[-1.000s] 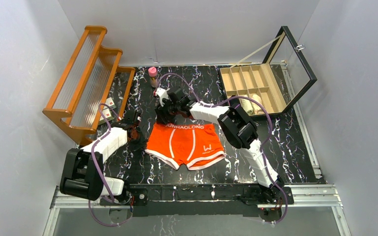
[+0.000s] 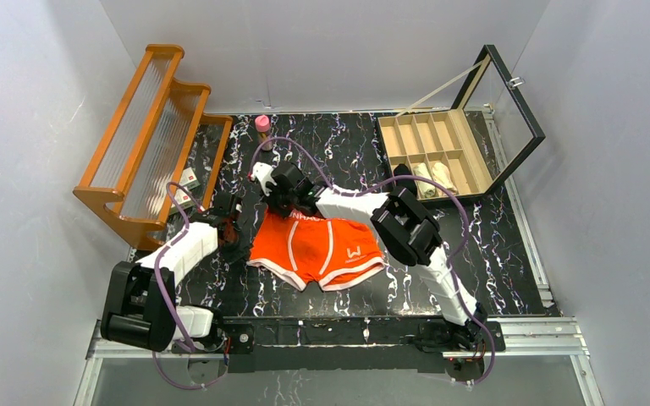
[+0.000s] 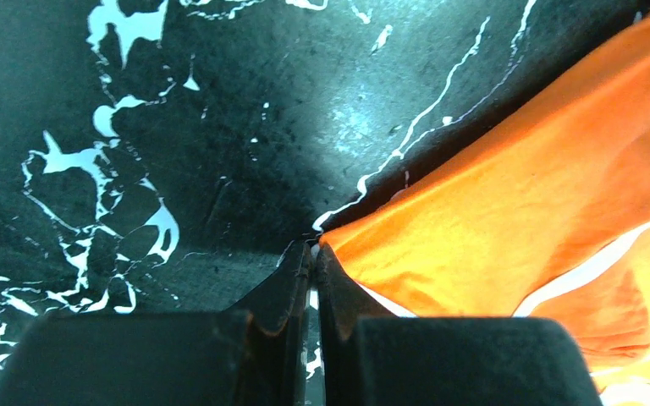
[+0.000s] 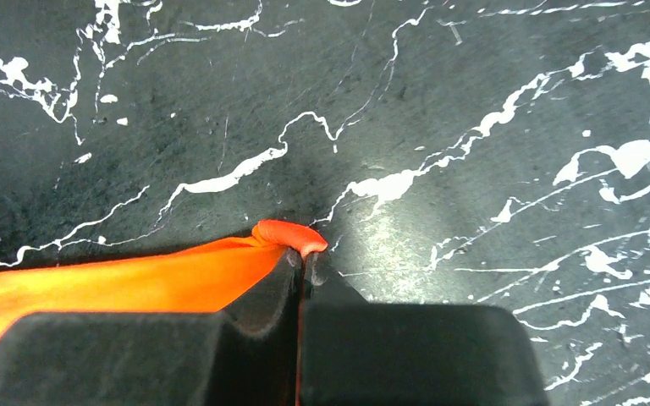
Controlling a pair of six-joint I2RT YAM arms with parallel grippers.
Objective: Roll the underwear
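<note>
The orange underwear (image 2: 309,245) with white trim lies spread on the black marbled table, leg hems toward the front. My right gripper is shut on the waistband's left end, where the cloth bunches up at the fingertips. From above, that arm covers much of the waistband lettering. At the lower left leg corner, my left gripper is shut, its tips pinching the thin point of the underwear (image 3: 508,228). The side edge between the two grippers looks fairly straight.
A wooden rack (image 2: 148,144) stands close beyond the left gripper. At the right back is a divided box (image 2: 427,139) with its lid raised and rolled cloths inside. A pink-capped bottle (image 2: 262,127) stands at the back. Table in front of the box is clear.
My right gripper has shifted left and slightly toward the front along the waistband, whose lettering is now mostly covered. The left gripper has stayed nearly still.
</note>
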